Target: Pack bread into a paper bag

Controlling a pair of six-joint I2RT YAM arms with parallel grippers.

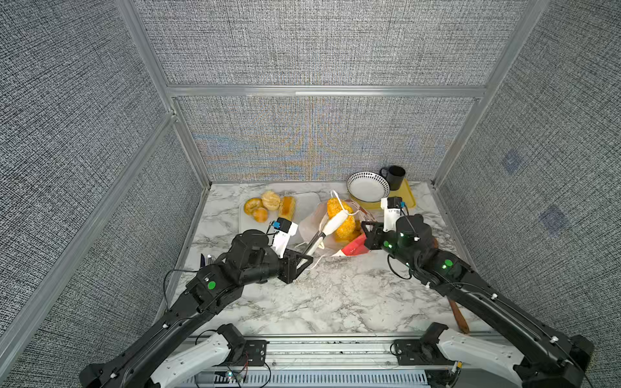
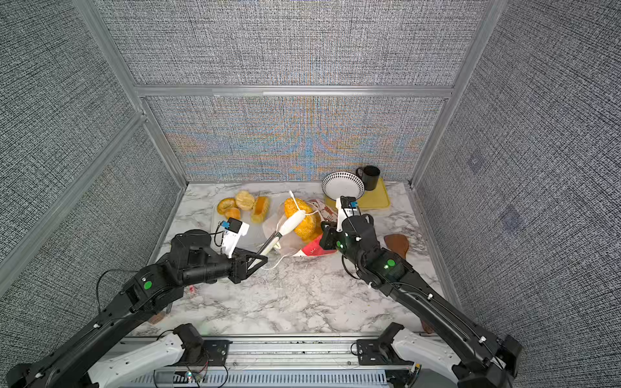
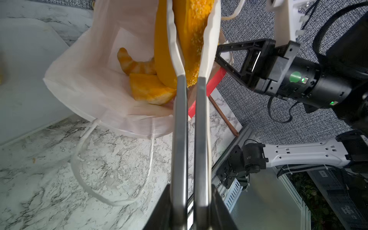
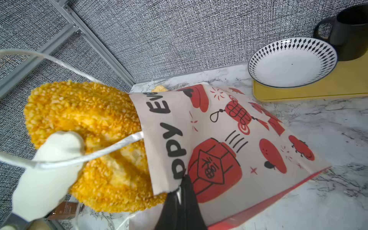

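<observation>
My left gripper (image 1: 306, 262) is shut on a pair of white-tipped tongs (image 3: 180, 126). Between the tong tips sits a large crumb-coated golden bread (image 4: 92, 115), leaning at the mouth of the paper bag (image 4: 249, 153), which has red prints. In the left wrist view two smaller breads show inside the bag: a striped curved one (image 3: 138, 65) and a yellow chunk (image 3: 149, 89). My right gripper is shut on the bag's rim. White cord handles loop out, one crossing in front of the tong tip in the right wrist view. The coated bread's lower end is hidden.
Several breads (image 1: 271, 199) lie on a white board (image 1: 244, 226) at the back left. A patterned plate (image 1: 368, 186) and black mug (image 1: 393, 176) stand on a yellow tray (image 1: 405, 194) at the back right. The table's front is clear in the middle, with a wooden spatula lying at the right.
</observation>
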